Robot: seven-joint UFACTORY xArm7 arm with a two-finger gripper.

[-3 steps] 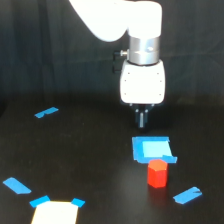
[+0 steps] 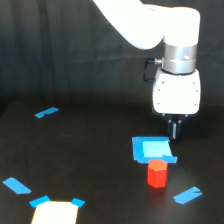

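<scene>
Dark fingers hang below the white robot hand, and the gripper (image 2: 174, 129) is above and beside the taped square at right of centre. Whether its small fingers are open or shut is too dim to tell, and I see no object at them. A red block (image 2: 157, 174) stands on the dark table, just in front of the pale square (image 2: 156, 148) edged with blue tape. The block is apart from the gripper.
A pale box-like thing (image 2: 54, 214) with blue tape at its corners is cut off by the bottom edge at left. Blue tape strips (image 2: 17, 186) mark the table elsewhere. The middle and left of the table (image 2: 80, 150) are otherwise bare.
The arm and its gripper have moved to the right and a little lower in view. The red block, pale square and tape have not moved.
</scene>
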